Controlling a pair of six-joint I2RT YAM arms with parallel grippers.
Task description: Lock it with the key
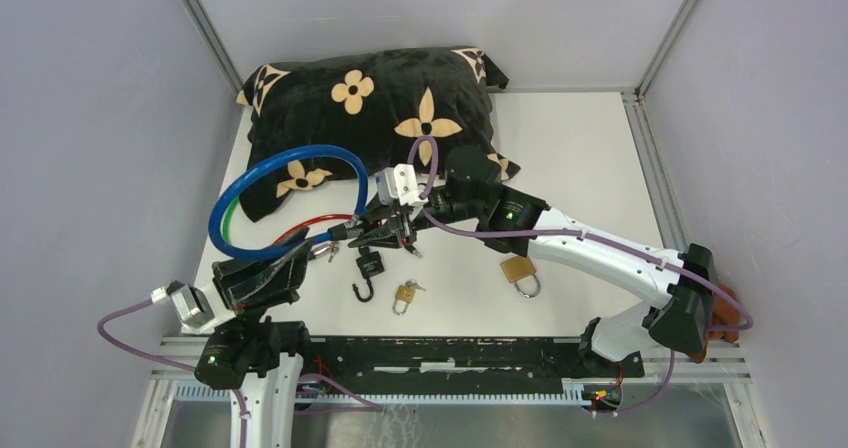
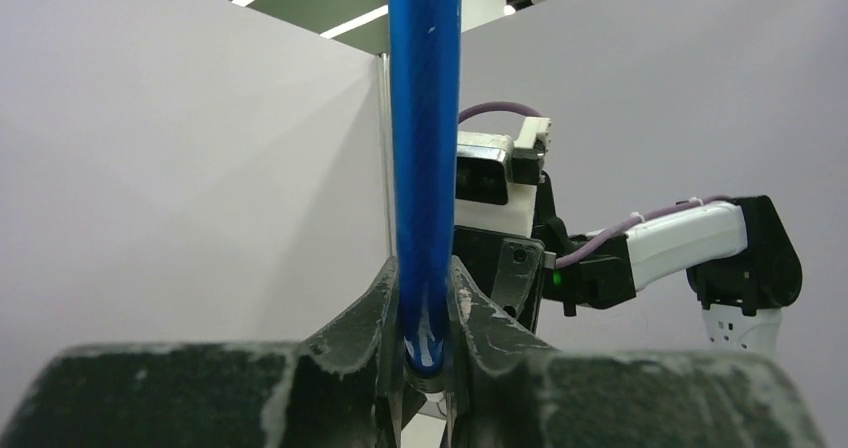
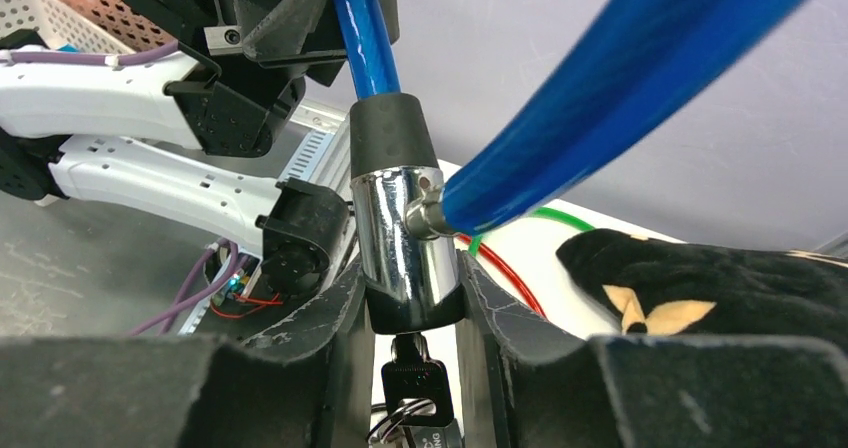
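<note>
A blue cable lock (image 1: 285,154) forms a raised loop between the two arms. In the left wrist view my left gripper is shut on the blue cable (image 2: 425,148). At the lock's metal barrel, my right gripper is shut, its pads touching both sides of the barrel. One cable end passes through a black collar (image 3: 388,133); the other meets a side fitting (image 3: 430,218). Below the barrel a black-headed key (image 3: 415,378) with a ring points up into it; how far it is inserted is hidden.
Red (image 1: 320,218) and green cables lie on the table. A black padlock (image 1: 369,264), a small brass padlock (image 1: 404,295) with key and a larger brass padlock (image 1: 518,268) lie in front. A black floral pillow (image 1: 375,108) fills the back; the table's right side is clear.
</note>
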